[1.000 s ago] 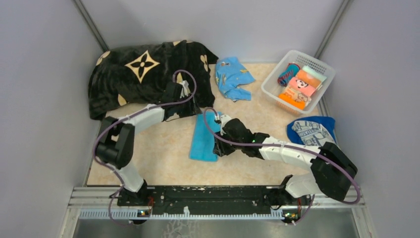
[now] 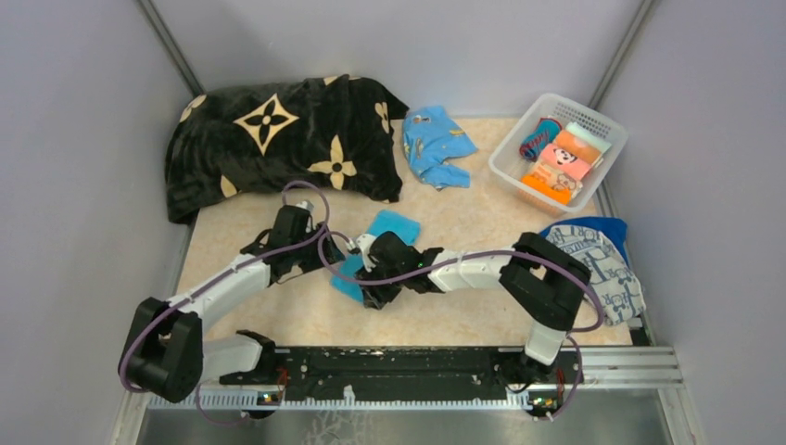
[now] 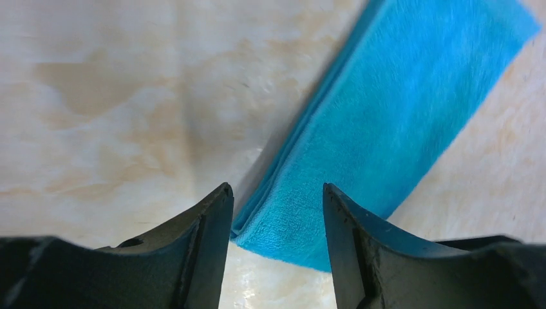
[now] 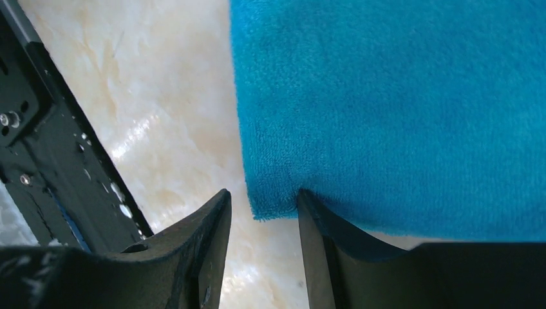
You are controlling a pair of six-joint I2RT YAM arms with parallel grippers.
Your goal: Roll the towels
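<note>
A blue towel, folded into a flat strip, lies slanted on the table between my two grippers; the right arm hides part of it from above. In the left wrist view, my left gripper is part open over the near end of the strip, one finger beyond its folded edge and the other over the cloth. My right gripper is also part open at a corner of the towel. One of its fingers meets the cloth there; the other stands over bare table.
A dark patterned blanket lies at the back left, beside a crumpled light-blue cloth. A white basket with several rolled or folded cloths stands back right. Near the right edge is a blue-and-white towel.
My left gripper has come toward the front and slightly left. My right gripper has moved left and forward. The towel has turned from upright to slanted, its near end shifted left.
</note>
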